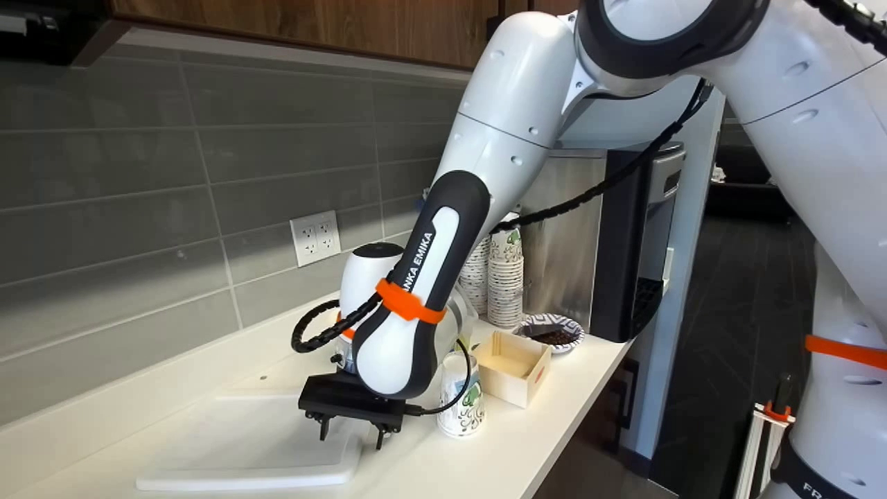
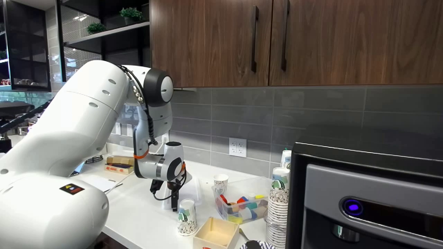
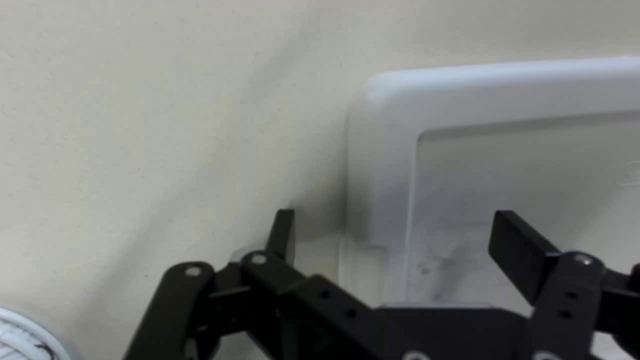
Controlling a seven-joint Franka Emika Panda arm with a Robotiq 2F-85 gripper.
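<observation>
My gripper is open, with nothing held between its fingers. One finger [image 3: 282, 237] hangs over the bare counter, the other over the white board [image 3: 384, 156], so the board's edge runs between them in the wrist view. In exterior view 1 the gripper [image 1: 353, 436] is above the right side of that flat white board [image 1: 241, 441]. An upside-down patterned paper cup [image 1: 459, 412] stands on the counter just right of the gripper; exterior view 2 shows the same cup [image 2: 187, 218] clear of the fingers.
A wooden box [image 2: 218, 233] sits beside the cup. Behind are a clear bin of colourful items [image 2: 245, 207], another cup [image 2: 220, 182] and tall cup stacks [image 2: 279, 207]. A patterned bowl [image 1: 553, 331] lies near the dispenser [image 1: 636, 241]. The tiled wall bounds the counter's back.
</observation>
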